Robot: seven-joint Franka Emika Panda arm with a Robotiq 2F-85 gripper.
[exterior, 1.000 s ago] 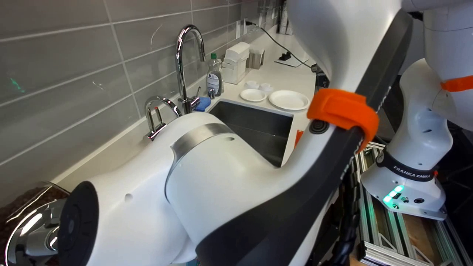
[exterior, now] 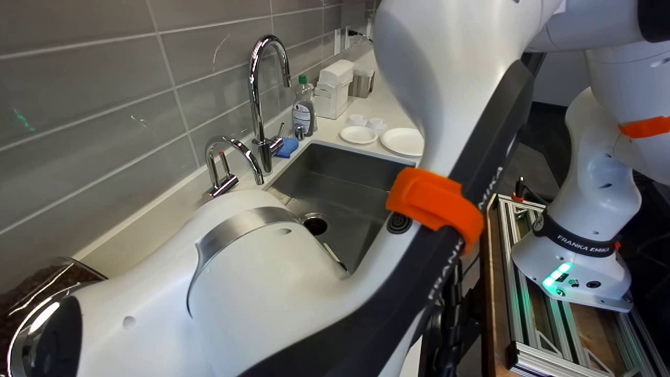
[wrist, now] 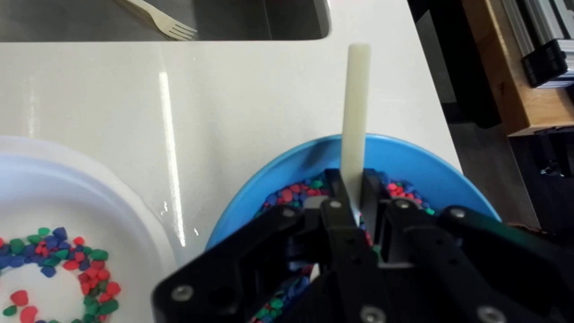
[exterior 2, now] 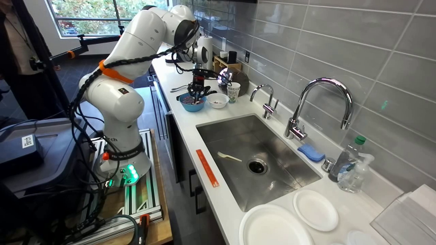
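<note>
In the wrist view, my gripper is shut on a pale, flat utensil handle (wrist: 356, 97) that sticks up between its fingers. Below it is the blue bowl (wrist: 406, 153), which holds small red, green and blue pieces. The utensil's lower end is hidden behind the fingers, so its kind cannot be told. Beside the blue bowl stands a white bowl (wrist: 137, 231) with similar pieces in its bottom. Exterior view 2 has the gripper (exterior 2: 197, 99) reaching down over the blue bowl (exterior 2: 192, 107), the white bowl (exterior 2: 217, 100) close by. The arm hides the gripper in exterior view 1.
A pale fork (exterior 2: 229, 156) lies in the steel sink (exterior 2: 220, 179). On the counter are a red strip (exterior 2: 207, 167), a paper cup (exterior 2: 233, 92) near the white bowl, and white plates (exterior 2: 271, 228). The counter between bowls and sink is clear.
In exterior view 1 the arm has shifted left and lower, uncovering the sink drain and covering part of the far counter and the large plate's right edge.
</note>
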